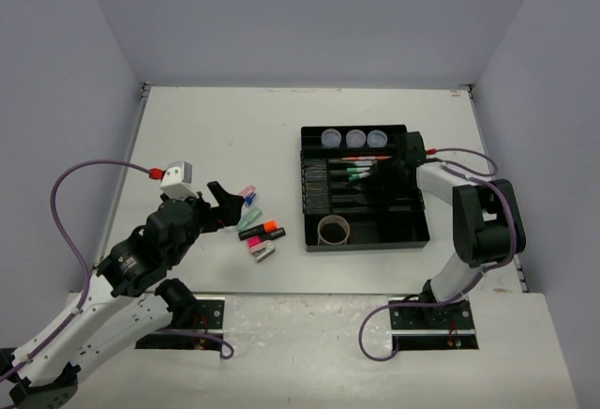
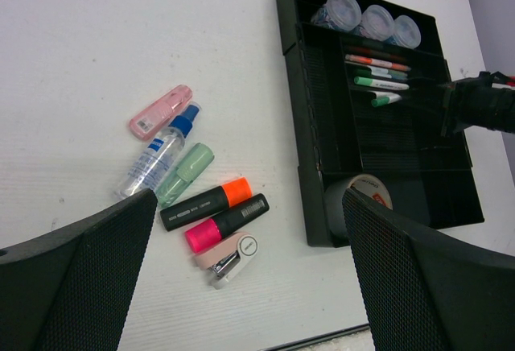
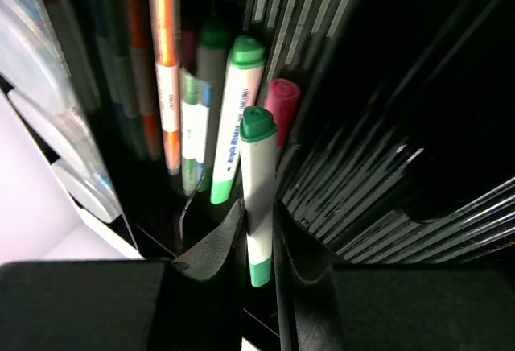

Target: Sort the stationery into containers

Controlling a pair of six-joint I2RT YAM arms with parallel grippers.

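Note:
In the right wrist view, my right gripper is shut on a white marker with a green cap [image 3: 258, 154]. It holds the marker inside the black organizer [image 1: 366, 246], over the pen compartment. Close by lie another green-capped marker [image 3: 239, 113], an orange-and-white pen [image 3: 166, 85] and a red-ended pen [image 3: 282, 101]. On the left, my left gripper stands open and empty above the table. Below it lie a small pink item [image 2: 161, 112], a clear spray bottle [image 2: 154, 160], a green highlighter [image 2: 186, 174], an orange-capped highlighter [image 2: 206, 204], a pink-and-black highlighter [image 2: 227, 222] and a stapler [image 2: 228, 257].
Three clear-lidded tubs [image 1: 354, 139] fill the organizer's back row. A tape roll [image 1: 333, 231] stands in its front left compartment; the space right of the tape is bare. White tabletop [image 1: 220, 132] lies free at the back left.

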